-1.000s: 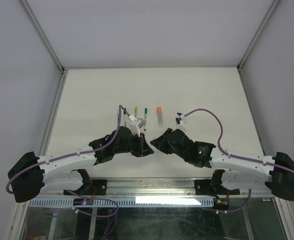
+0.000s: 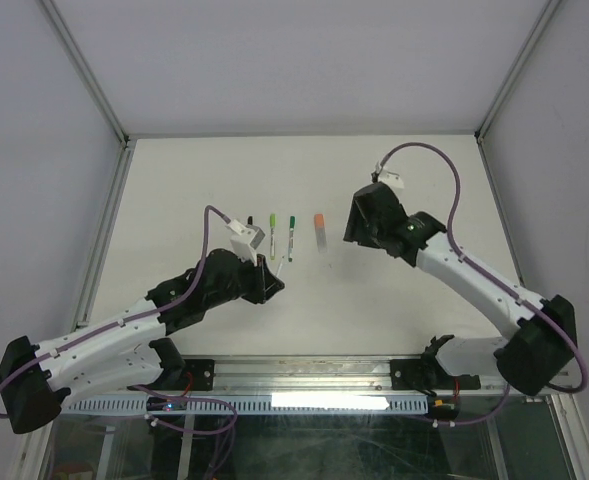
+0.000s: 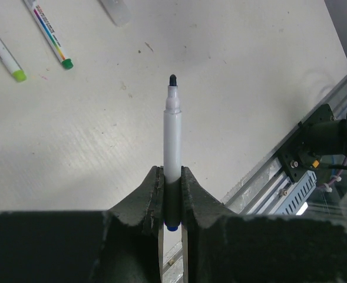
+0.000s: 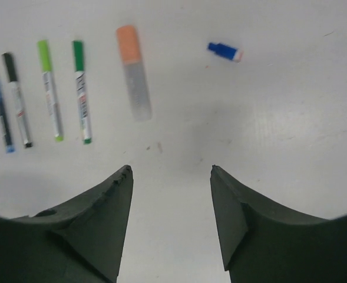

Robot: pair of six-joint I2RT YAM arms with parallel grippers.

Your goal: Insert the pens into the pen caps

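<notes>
My left gripper is shut on an uncapped white pen [image 3: 172, 135] with a dark tip, held upright in the left wrist view. My right gripper stands open over the bare table, above and beside a small blue cap [image 4: 224, 50]. Several pens lie left of that cap in the right wrist view: a dark green one [image 4: 82, 100], a light green one [image 4: 52, 94], a black one [image 4: 17, 100] and a blue one [image 4: 2, 118].
An orange-topped object with a clear lower part [image 4: 130, 47] lies between the pens and the blue cap. The white table [image 2: 184, 180] is bare around them, with walls at the back and sides and a metal rail along the front.
My right gripper has moved away from the left one, toward the back and right, over where the blue cap lies. My left gripper has drawn back slightly leftward with the pen.
</notes>
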